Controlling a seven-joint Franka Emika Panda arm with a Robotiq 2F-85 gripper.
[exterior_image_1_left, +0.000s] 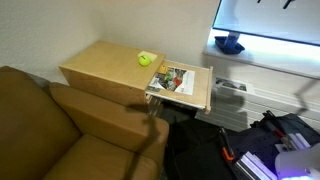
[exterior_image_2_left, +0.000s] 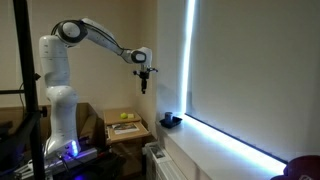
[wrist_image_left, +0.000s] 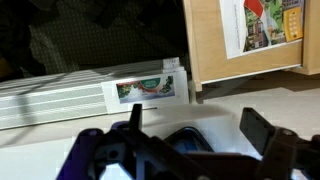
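Note:
High at the top right of exterior view 1, only the tips of my gripper (exterior_image_1_left: 278, 3) show against the bright window. Its spread fingers (wrist_image_left: 85, 155) frame the bottom of the wrist view, open with nothing between them. Under the gripper lie a white ledge and a dark blue container (wrist_image_left: 188, 138). A wooden cabinet (exterior_image_1_left: 105, 65) carries a round green object (exterior_image_1_left: 144, 59) near its right edge. Pulled out from the cabinet is a drawer (exterior_image_1_left: 208, 88), with colourful printed papers (exterior_image_1_left: 172, 79) inside. The gripper hangs well above all of these.
The dark blue container (exterior_image_1_left: 229, 44) sits on the window sill, beside a white radiator (exterior_image_1_left: 250, 100). A brown sofa (exterior_image_1_left: 90, 130) fills the left foreground. Several cables and red-handled tools (exterior_image_1_left: 228, 154) lie near the robot's base. Air around the gripper is clear.

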